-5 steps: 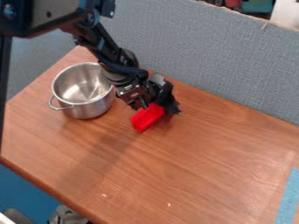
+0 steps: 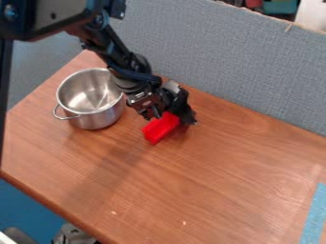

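Observation:
A red rectangular object (image 2: 160,130) lies on the wooden table, just right of a steel pot (image 2: 90,111) with a wire handle. My black gripper (image 2: 170,113) is down over the upper end of the red object, open by the look of it; its fingers partly hide that end, and whether they touch it is unclear.
The table (image 2: 204,191) is clear across its right and front. A grey padded wall (image 2: 242,67) runs along the back. A blue strip (image 2: 314,210) lies at the right edge, and the dark arm spans the upper left above the pot.

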